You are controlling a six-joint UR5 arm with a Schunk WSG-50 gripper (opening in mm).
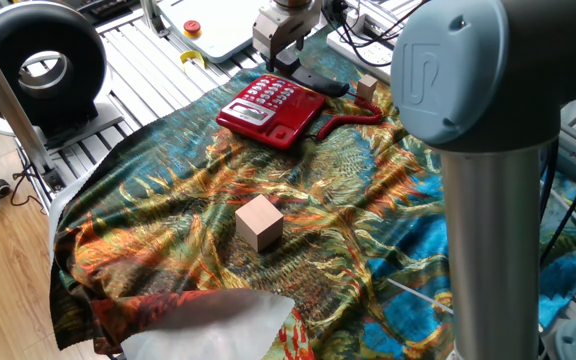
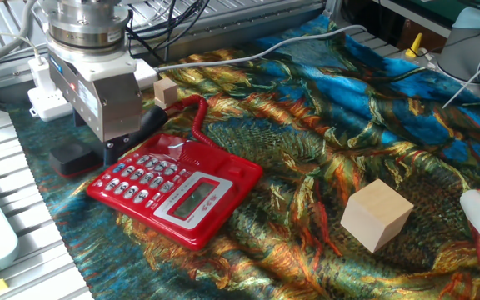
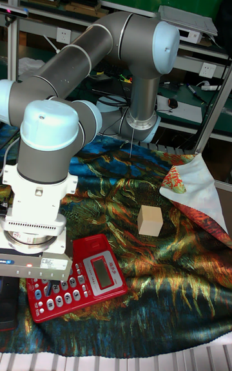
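Observation:
A red push-button telephone [image 1: 271,108] sits on the patterned cloth, its small display and keypad facing up. Its black handset [image 2: 72,157] lies along the telephone's back side, with the coiled red cord [image 2: 200,121] running from one end. Directly over the handset's middle is my gripper [image 2: 95,138], pointing down with its fingers [image 2: 111,153] close to the handset. Whether the fingers are open or shut on it does not show clearly. In the exterior view 3, the wrist hides the fingertips and most of the handset.
A larger wooden cube [image 2: 377,215] rests on the cloth in front of the telephone; a smaller wooden block [image 2: 166,91] stands by the cord. White power strips [image 2: 50,103] and cables lie behind. The cloth [image 1: 168,200] is rumpled, with a folded-over pale corner [image 1: 213,330].

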